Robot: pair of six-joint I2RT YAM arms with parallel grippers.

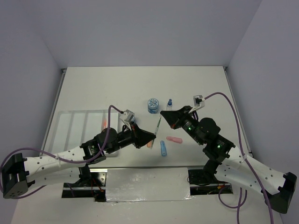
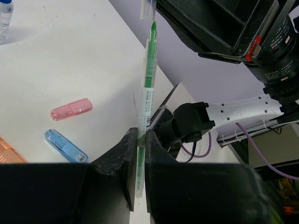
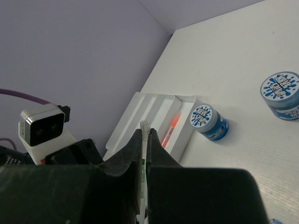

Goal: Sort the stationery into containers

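Observation:
A slim green marker (image 2: 148, 88) stands nearly upright with my left gripper (image 1: 153, 136) shut on its lower body. Its bare green tip points up. Just over that tip, a clear cap (image 2: 148, 9) sits in my right gripper (image 1: 162, 114), which is shut on it; the cap's lower end seems slightly to one side of the tip. In the right wrist view the same cap (image 3: 145, 126) pokes up between the fingers. A pink cap (image 1: 174, 139), a blue cap (image 1: 163, 148) and an orange piece (image 2: 9, 151) lie loose on the table. One orange marker (image 3: 171, 129) rests in the white tray (image 1: 70, 123).
Two blue-labelled jars (image 3: 280, 93) (image 3: 209, 122) stand behind the grippers, the nearer one beside the tray. A clear bottle with a blue top (image 1: 169, 105) is near the right gripper. The table's back is bare.

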